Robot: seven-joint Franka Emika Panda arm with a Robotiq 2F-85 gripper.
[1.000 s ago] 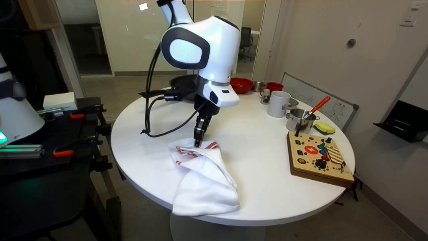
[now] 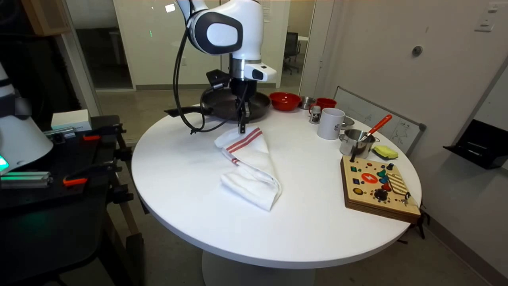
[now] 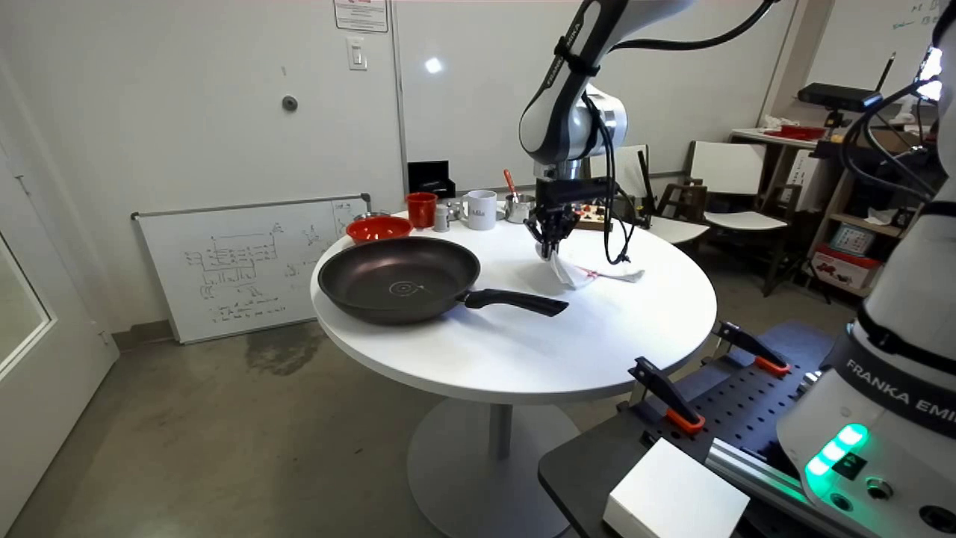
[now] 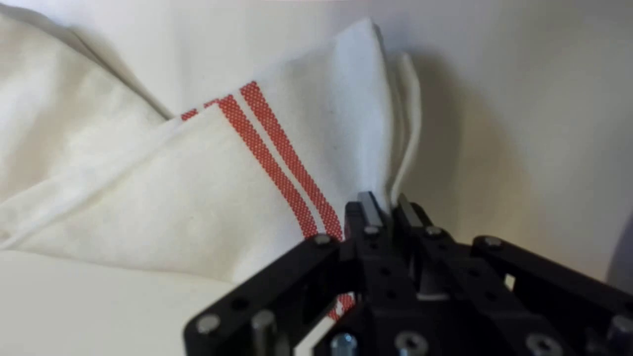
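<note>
A white towel with red stripes [image 2: 252, 169] lies bunched and stretched out across the table, its near end loosely folded. At its far end, my gripper [image 2: 242, 129] is shut on a fold of the cloth, which it holds close to the tabletop. Seen from the wrist, the pinched fold stands up between the gripper's [image 4: 388, 207] fingertips, and the red-striped part of the towel [image 4: 279, 160] spreads to the left. In the second exterior view the towel [image 3: 578, 272] trails to the right from the gripper [image 3: 546, 252].
The round white table [image 2: 190, 205] is bare at its front and left. Behind the gripper sits a black frying pan [image 3: 403, 278] with its handle pointing to the left. A red bowl [image 2: 284, 101], white mug [image 2: 330, 124], steel pot [image 2: 358, 143] and wooden switch board [image 2: 378, 188] line the right side.
My gripper has moved towards the pan, dragging the towel away from the table's front edge. The cloth is now narrower and more stretched.
</note>
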